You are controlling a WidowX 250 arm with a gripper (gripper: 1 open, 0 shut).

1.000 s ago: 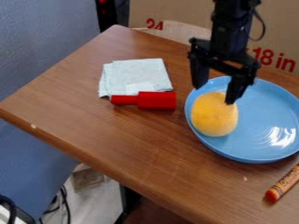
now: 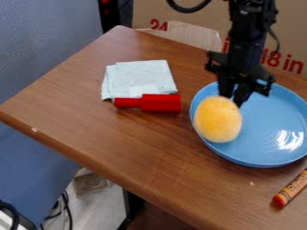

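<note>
My black gripper (image 2: 238, 84) is at the upper right, low over the back of a blue plate (image 2: 268, 144), just behind a yellow round object (image 2: 218, 119) that lies on the plate's left side. The fingertips are partly hidden near that object; I cannot tell whether they touch it or whether they are open or shut.
A folded pale cloth (image 2: 138, 78) and a red cylindrical object (image 2: 147, 102) lie left of the plate. An orange tube (image 2: 292, 187) lies at the front right. The wooden table (image 2: 96, 144) is clear at the left. A cardboard box (image 2: 180, 18) stands behind.
My gripper has moved down onto the back of the plate, and its fingers look closer together. The other things have not visibly moved.
</note>
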